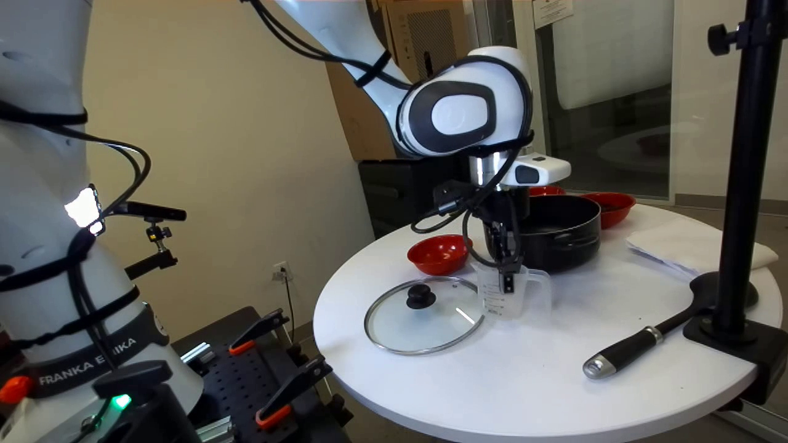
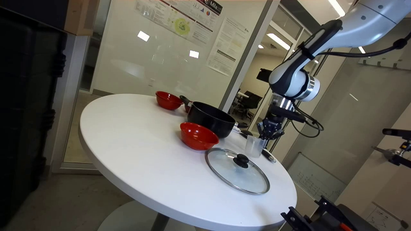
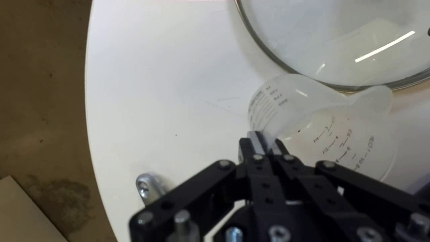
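A translucent measuring cup [image 1: 493, 301] with printed marks and a handle is beside the glass lid [image 1: 402, 325] on the round white table. My gripper is shut on the cup's wall in the wrist view, one finger inside the cup and one outside. The cup's mouth faces up with some tilt there, and its spout overlaps the lid's rim from this angle. In exterior view 2 the cup [image 2: 252, 147] hangs from the fingertips near the lid's black knob [image 2: 241, 159]. Whether its base is fully clear of the table is hard to tell.
Behind the gripper stands a black pot [image 1: 565, 236], with a red bowl [image 1: 441, 256] to its left and another red bowl [image 1: 614, 207] behind. A black-handled utensil [image 1: 628, 359] lies near the stand's pole [image 1: 739, 170]. The table's front [image 1: 473, 391] is clear.
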